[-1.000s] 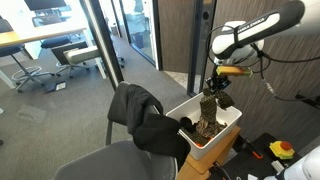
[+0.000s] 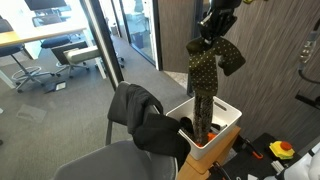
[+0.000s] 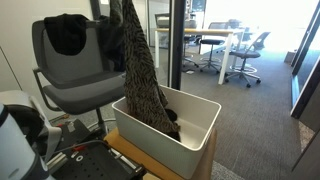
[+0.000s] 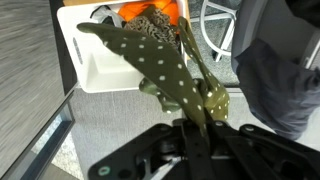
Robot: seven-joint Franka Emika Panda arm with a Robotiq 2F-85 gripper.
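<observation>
A dark patterned cloth (image 2: 204, 75) with light spots hangs from my gripper (image 2: 214, 36), its upper end bunched between the fingers. From there it drops down into the white bin (image 2: 229, 117), where its lower end rests. In the wrist view the olive spotted cloth (image 4: 175, 72) stretches from the gripper toward the bin (image 4: 97, 72). Exterior view 2 shows only the hanging length of cloth (image 3: 140, 70) over the bin (image 3: 196, 143); the gripper is out of that picture.
A grey chair (image 2: 105, 160) with black garments (image 2: 150, 125) on it stands beside the bin. Something orange (image 4: 167, 10) lies inside the bin. A dark plate with a red and yellow button (image 2: 281, 149) is near the arm's base.
My gripper has risen well above the bin with the cloth in it. The cloth, earlier low and bunched, is now drawn out long and upright.
</observation>
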